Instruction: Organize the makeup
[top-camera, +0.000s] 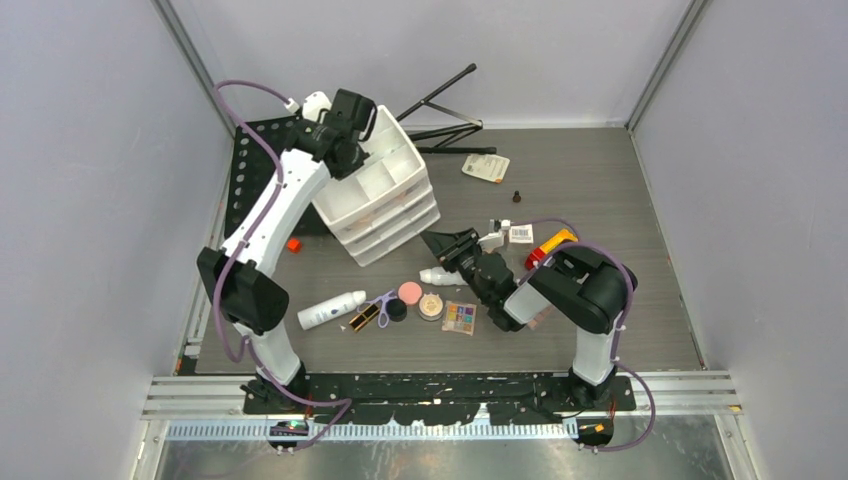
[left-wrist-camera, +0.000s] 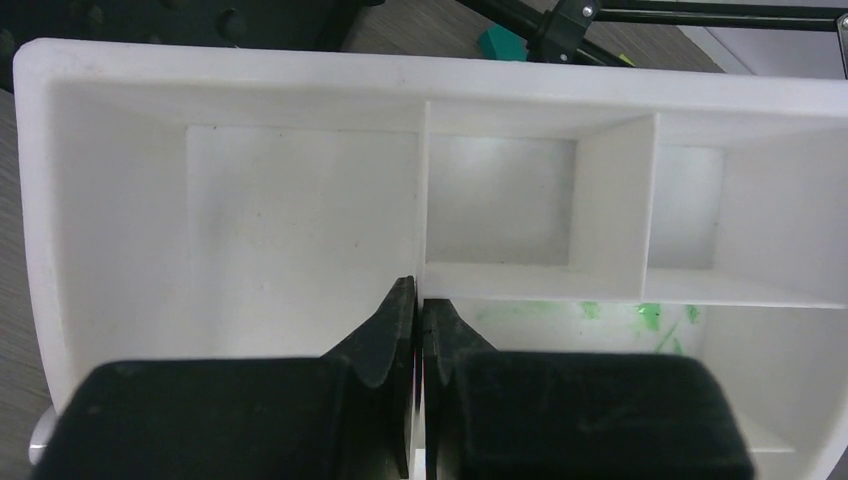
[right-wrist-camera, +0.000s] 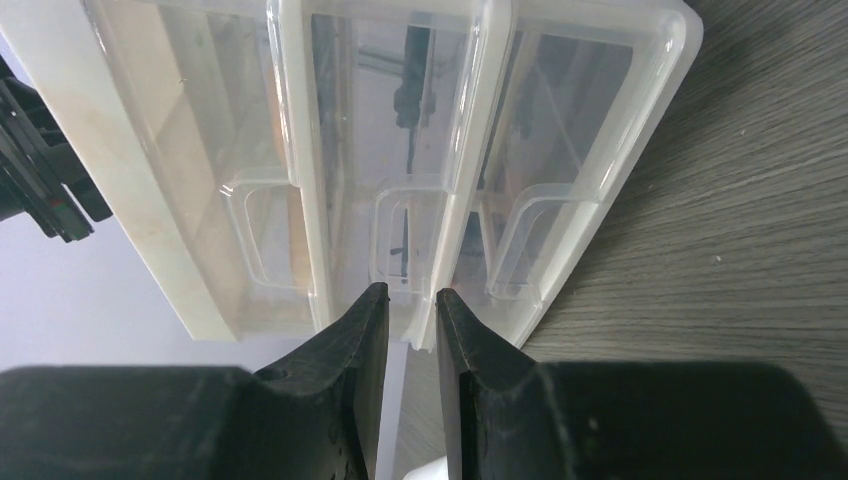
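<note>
My left gripper is shut over the white organizer (top-camera: 385, 215), at a divider in its top compartments; whether it grips the divider is unclear. My right gripper is part open beside the clear drawer fronts (right-wrist-camera: 560, 120), nothing seen between its fingertips. On the table lie a white bottle (top-camera: 330, 308), purple scissors, a pink compact (top-camera: 409, 293), a black jar (top-camera: 396, 309), a round compact (top-camera: 430, 307), an eyeshadow palette (top-camera: 459, 318) and a small white bottle (top-camera: 440, 276).
A black perforated board (top-camera: 250, 160) and folded black stand (top-camera: 450, 105) lie behind and left of the organizer. A card (top-camera: 486, 167) lies at the back right. The table's right side is fairly clear.
</note>
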